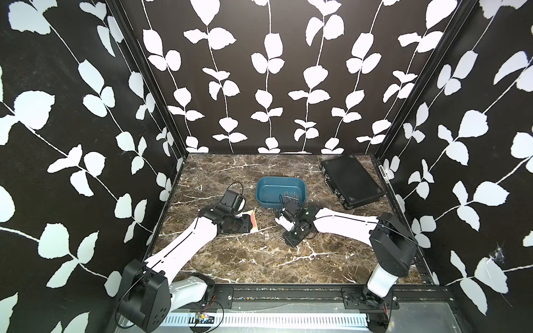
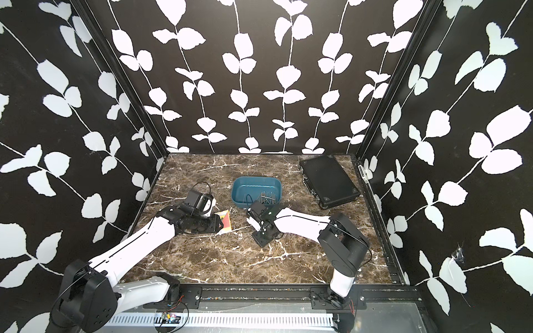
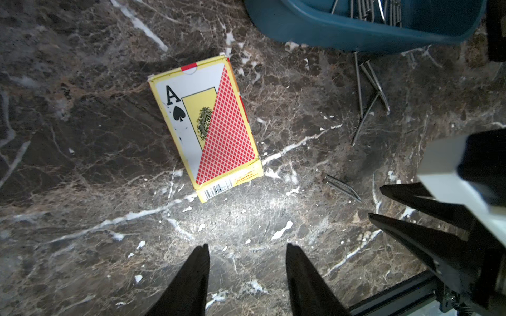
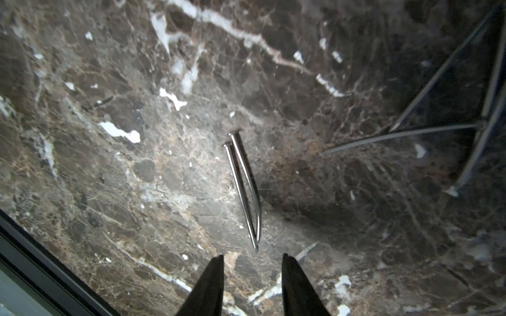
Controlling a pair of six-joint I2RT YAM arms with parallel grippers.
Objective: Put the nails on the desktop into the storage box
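Observation:
Two nails (image 4: 243,192) lie close together on the marble desktop in the right wrist view, their points almost meeting. My right gripper is above the desk just short of those points, open and empty. Several more loose nails (image 3: 369,89) lie crossed beside the blue storage box (image 3: 358,34) in the left wrist view. Inside the box rests a bunch of nails (image 3: 363,9). My left gripper is open over bare desktop, with nothing between its fingers.
A playing-card box (image 3: 208,126) lies flat ahead of the left gripper. At the back right stands a closed black case (image 1: 352,180). The right gripper's fingers (image 3: 421,234) reach into the left wrist view from the right. Bare desktop spreads along the front.

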